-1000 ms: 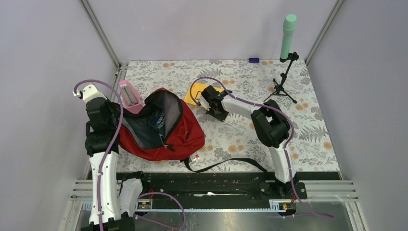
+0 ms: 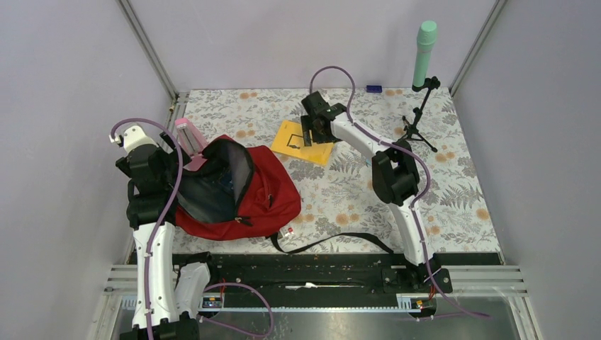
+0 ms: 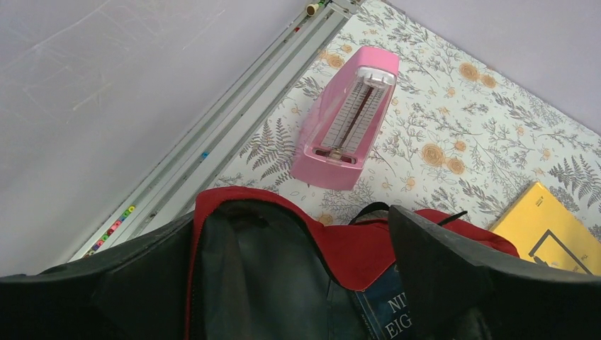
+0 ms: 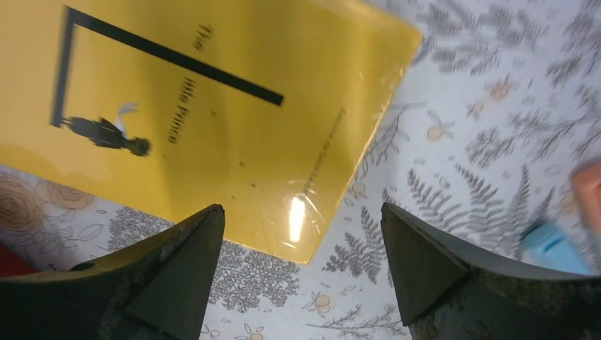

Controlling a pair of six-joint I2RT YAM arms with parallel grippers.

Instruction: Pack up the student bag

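Observation:
The red bag [image 2: 276,191] lies at the left with its dark mouth unzipped toward my left arm. Inside it, a dark blue book [image 3: 383,304] with white lettering shows in part. My left gripper is open at the bag's mouth, the red-edged rim showing between its fingers. A yellow book [image 2: 289,142] marked "The Little Prince" lies flat on the cloth right of the bag. Over its right half, my right gripper stands open. In the right wrist view, the book's near corner [image 4: 301,244] appears between the fingers, with nothing gripped.
A pink metronome [image 3: 347,120] stands behind the bag. The black tripod [image 2: 418,127] holds a mint-green microphone [image 2: 424,53] at the back right. A blue item [image 4: 556,248] and a coral one [image 4: 590,191] lie right of the yellow book. The bag's black strap [image 2: 340,236] trails along the front edge.
My right gripper has swung back and come over the yellow book's right half. The bag's upper flap has tipped left, hiding more of the dark book. The left arm has barely shifted.

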